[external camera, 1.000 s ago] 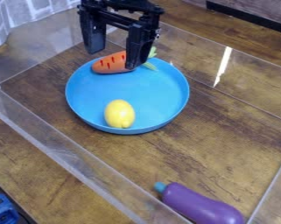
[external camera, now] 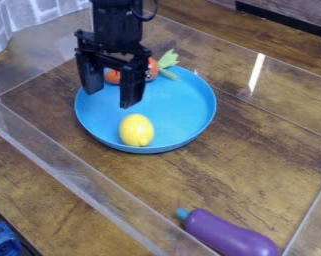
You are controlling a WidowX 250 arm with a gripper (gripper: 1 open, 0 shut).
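My black gripper (external camera: pixel 109 78) hangs open over the left rear of a round blue bowl (external camera: pixel 187 112), its fingers apart and pointing down. A yellow egg-shaped object (external camera: pixel 136 131) lies in the front of the bowl. An orange carrot (external camera: pixel 151 68) with green leaves lies at the back of the bowl, partly hidden behind the gripper.
A purple eggplant (external camera: pixel 230 230) lies on the wooden table (external camera: pixel 109 210) at the front right. Clear plastic walls run along the sides. The table to the right of the bowl is clear.
My gripper has moved down and a little to the left, from above the carrot to lower over the bowl's left side. The objects look unmoved.
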